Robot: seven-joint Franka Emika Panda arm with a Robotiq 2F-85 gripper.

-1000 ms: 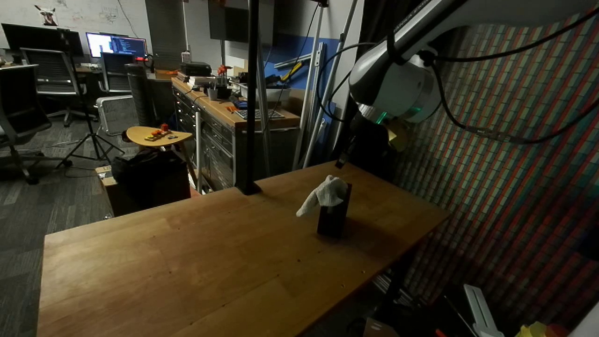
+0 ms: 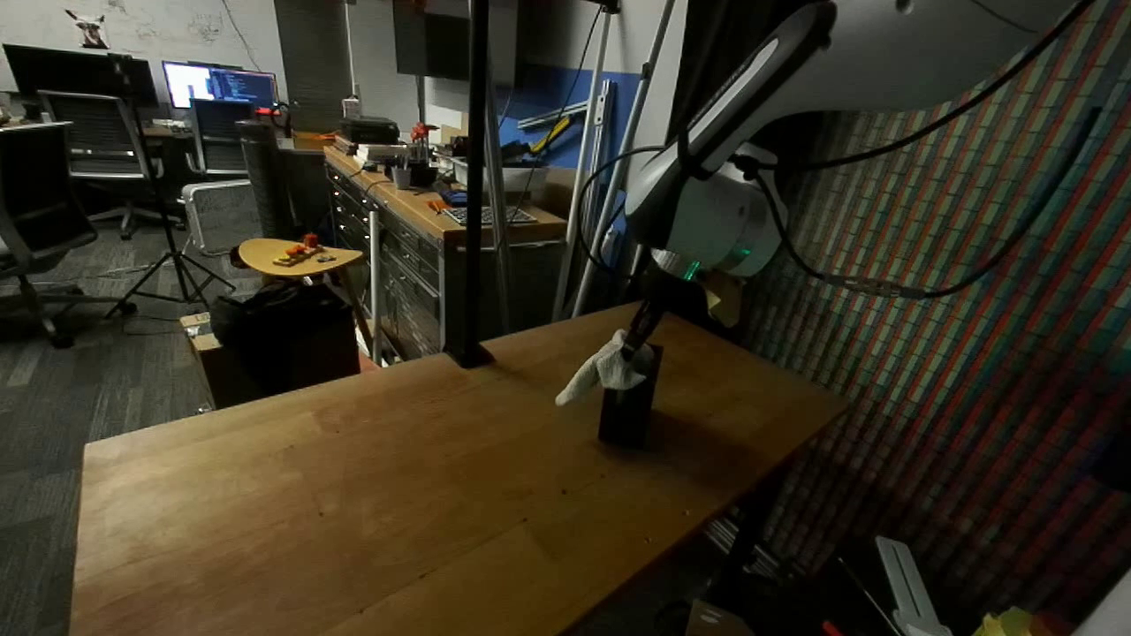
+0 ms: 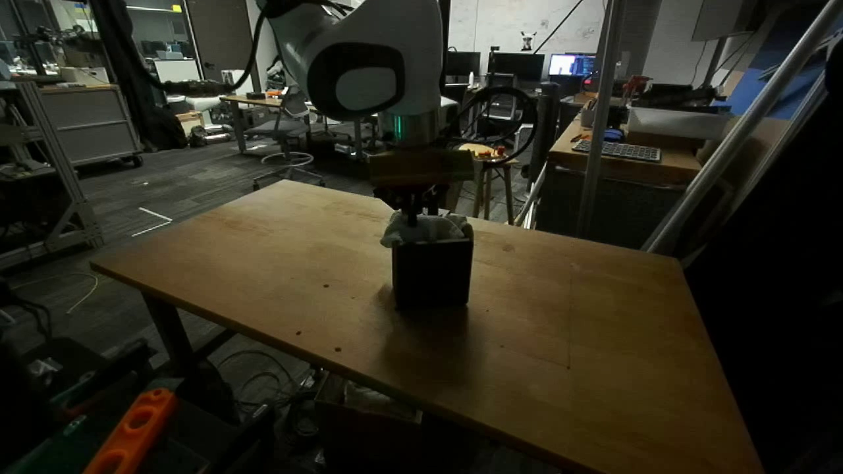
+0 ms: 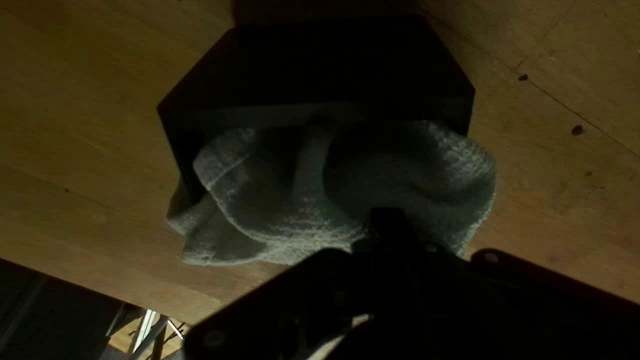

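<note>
A dark, open-topped box [image 2: 628, 419] stands upright on the wooden table. Crumpled in its mouth is a pale grey-white cloth [image 2: 602, 373], one end hanging over the side in exterior view 1. From above, my gripper [image 2: 633, 345] reaches down to the cloth, its tips against or pushed into the fabric. In the wrist view the gripper looks shut at the near part of the cloth [image 4: 288, 234]; whether any fabric lies between the fingers is too dark to make out. Seen from exterior view 2, the box [image 3: 432, 272] hides the lower cloth.
Bare tabletop [image 2: 350, 477] surrounds the box, with wide free room on the left in exterior view 1. A black post [image 2: 474, 212] rises at the table's far edge. A small stool [image 2: 286, 254] with colourful items stands beyond it.
My gripper has come down and left in exterior view 1, from above and behind the box onto the cloth. The cloth has shifted slightly; the box stands in the same place.
</note>
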